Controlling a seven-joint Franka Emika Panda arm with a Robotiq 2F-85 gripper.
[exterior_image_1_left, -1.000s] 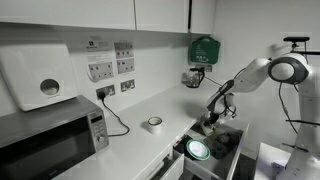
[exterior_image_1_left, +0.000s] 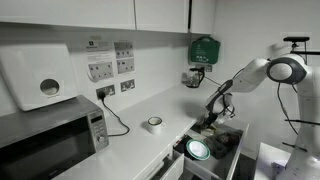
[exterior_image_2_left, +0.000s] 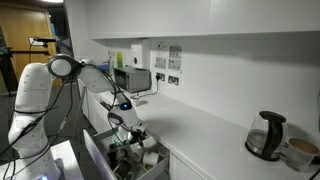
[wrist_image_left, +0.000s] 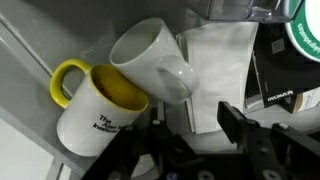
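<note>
In the wrist view, a plain white mug (wrist_image_left: 150, 55) lies tipped in a grey drawer (wrist_image_left: 22, 70). Beside it is a white mug with a yellow inside and handle (wrist_image_left: 95, 115), printed with dark lettering. My gripper points down into the drawer with its fingers (wrist_image_left: 235, 122) apart and nothing visible between them. The white mug's near end lies just ahead of the left finger; whether they touch, I cannot tell. From outside, the gripper (exterior_image_2_left: 128, 143) is small and low over the drawer.
White paper or card (wrist_image_left: 215, 70) lies right of the white mug, with a black item (wrist_image_left: 272, 65) and a green-and-white round item (wrist_image_left: 308, 30) beyond. A clear container (wrist_image_left: 245, 8) is at the top edge. On the counter stand a cup (exterior_image_1_left: 154, 125), a microwave (exterior_image_1_left: 55, 140) and a kettle (exterior_image_2_left: 265, 135).
</note>
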